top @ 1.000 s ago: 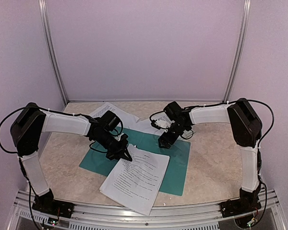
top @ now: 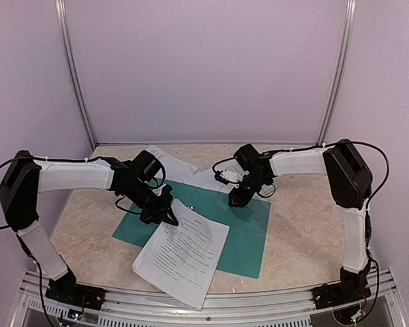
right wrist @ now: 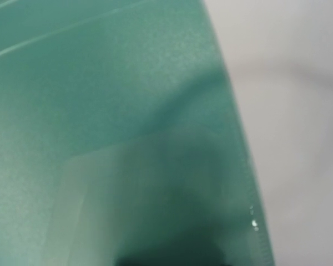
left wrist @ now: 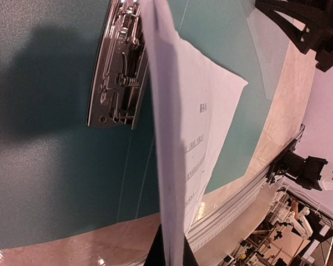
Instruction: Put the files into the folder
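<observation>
The green folder [top: 245,238] lies open on the table, its metal clip [left wrist: 114,88] beside the paper in the left wrist view. My left gripper [top: 165,215] is shut on the top end of the files [top: 177,259], white printed sheets hanging over the folder and the table's front edge. My right gripper [top: 238,199] is low at the folder's upper right; in the right wrist view only green cover [right wrist: 100,94] and a pale area beside it show, its fingers hidden, so its state is unclear.
More white sheets [top: 170,163] lie at the back of the table behind the folder. Bare table [top: 303,238] shows on the right and at the far left.
My left gripper and the sheets have shifted left and slightly toward the front edge. My right gripper has barely moved.
</observation>
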